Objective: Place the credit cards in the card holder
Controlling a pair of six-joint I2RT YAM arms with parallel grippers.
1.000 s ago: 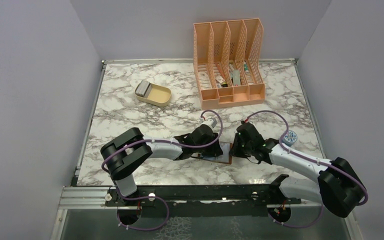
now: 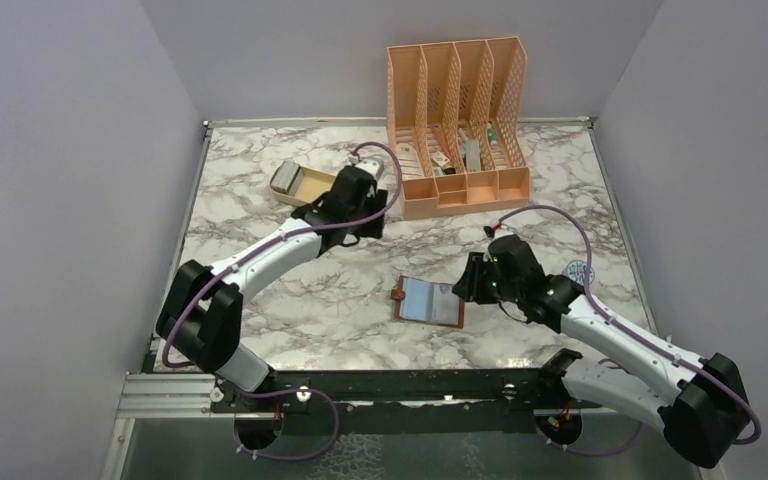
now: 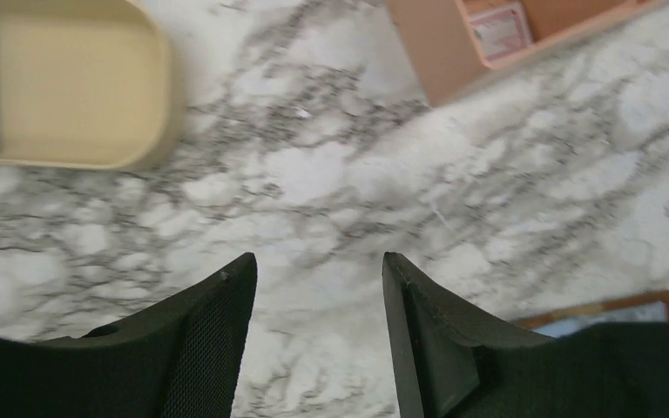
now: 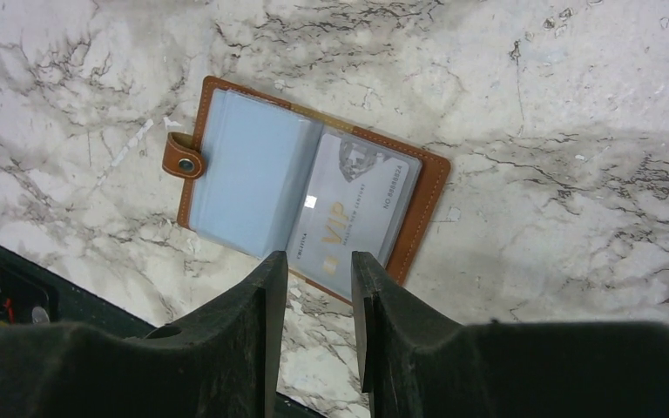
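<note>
The brown leather card holder [image 2: 416, 300] lies open on the marble table, a VIP card [image 4: 340, 209] visible in its right-hand sleeve. The cream tray [image 2: 315, 186] at the back left holds a stack of grey cards [image 2: 285, 176], cut off at the left edge of the left wrist view. My left gripper is open and empty, above the table by that tray. Over the holder's right side is my right gripper, open with a narrow empty gap between its fingertips.
A pink slotted organiser [image 2: 465, 200] with assorted items stands at the back centre. A round blue-patterned object [image 2: 578, 270] lies at the right, behind the right arm. The table between tray and holder is clear.
My left gripper has moved from over the holder up and left toward the tray, uncovering the holder. My right arm has shifted slightly right.
</note>
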